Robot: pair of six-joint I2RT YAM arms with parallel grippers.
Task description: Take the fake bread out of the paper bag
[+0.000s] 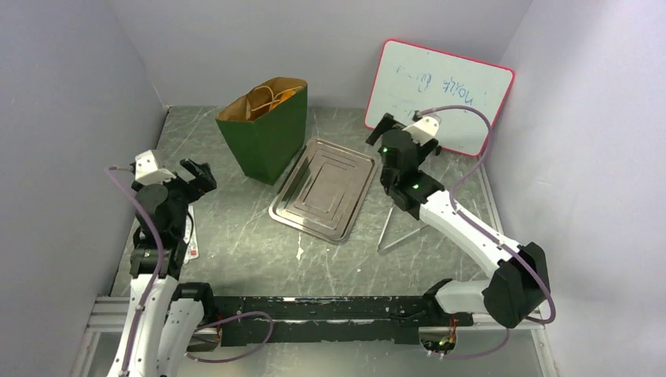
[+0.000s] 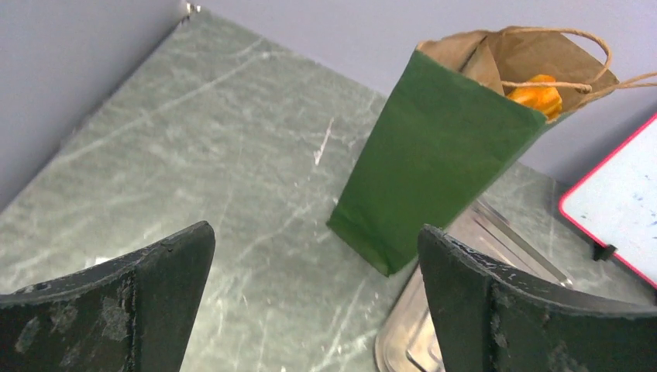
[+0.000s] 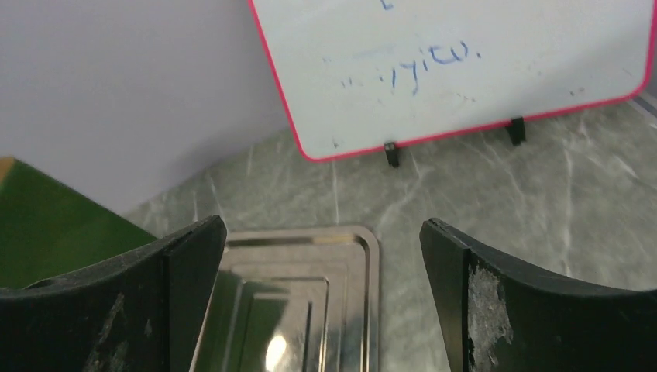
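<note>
Toward the back left of the table stands the green paper bag (image 1: 271, 133), upright, with its brown mouth open and string handles above it. Inside the mouth an orange piece, seemingly the fake bread (image 2: 538, 99), shows partly; the rest is hidden by the bag's walls. My left gripper is open and empty, left of the bag and apart from it. Over the tray's right side, well clear of the bag, my right gripper also holds its fingers wide with nothing between. Only the bag's green side (image 3: 62, 225) appears in the right wrist view.
A metal tray (image 1: 364, 169) lies flat just right of the bag, its bare surface empty. Behind, a red-edged whiteboard (image 1: 448, 78) leans against the wall. Table space in front of the bag is clear. Some white item (image 1: 191, 239) lies partly hidden beside the left arm.
</note>
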